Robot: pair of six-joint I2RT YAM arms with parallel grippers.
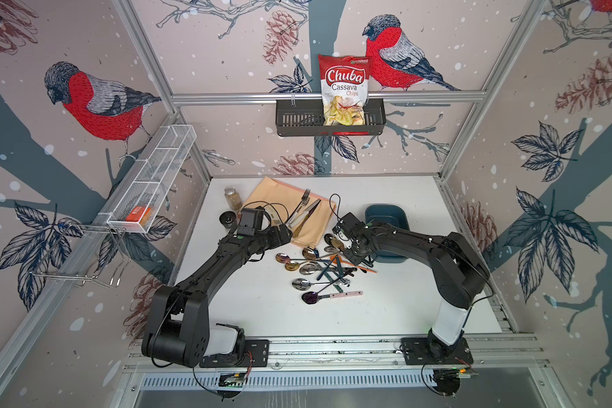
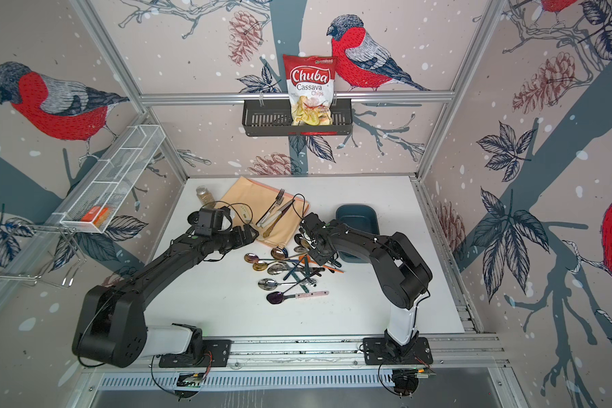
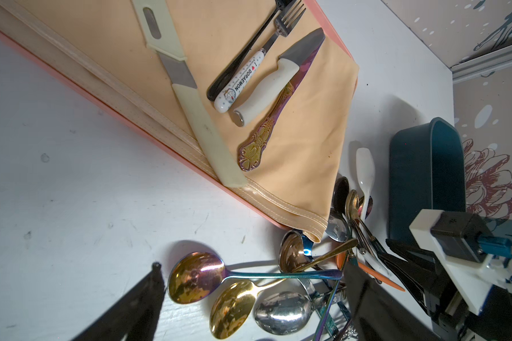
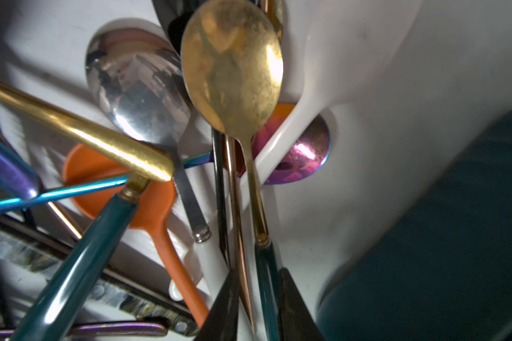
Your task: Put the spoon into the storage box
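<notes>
In the right wrist view a gold spoon [image 4: 233, 68] with a dark green handle lies on a pile of cutlery. My right gripper is part open over it, and the green handle passes between the fingers, closer to the right one; a gap shows beside it. To the right stands the dark teal storage box [image 4: 438, 244], also in the top left view [image 1: 387, 212], partly behind the right arm. My left gripper is spread wide above several spoons, among them a rainbow-coloured spoon [image 3: 196, 277], holding nothing.
A white spoon [image 4: 347, 56], a silver spoon [image 4: 133, 79] and an orange spoon [image 4: 159, 210] crowd the gold one. An orange-tan mat [image 3: 307, 136] bears knives and forks. Free table lies at the front and right.
</notes>
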